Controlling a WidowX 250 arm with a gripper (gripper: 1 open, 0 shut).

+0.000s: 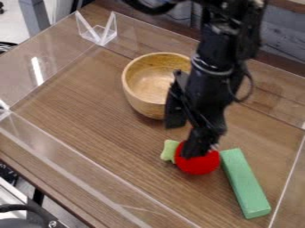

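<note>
My black gripper (pixel 191 118) hangs open over the middle of the table (pixel 84 156), its fingers spread above a red round object (pixel 198 162). A small pale green piece (pixel 169 151) lies at the left side of the red object. A long green block (pixel 245 183) lies to the right. Behind and left of the gripper is a tan bowl (pixel 152 76), partly hidden by the arm.
A clear plastic item (pixel 98 28) stands at the back left. The table's left and front are otherwise bare. Dark cables lie past the left edge.
</note>
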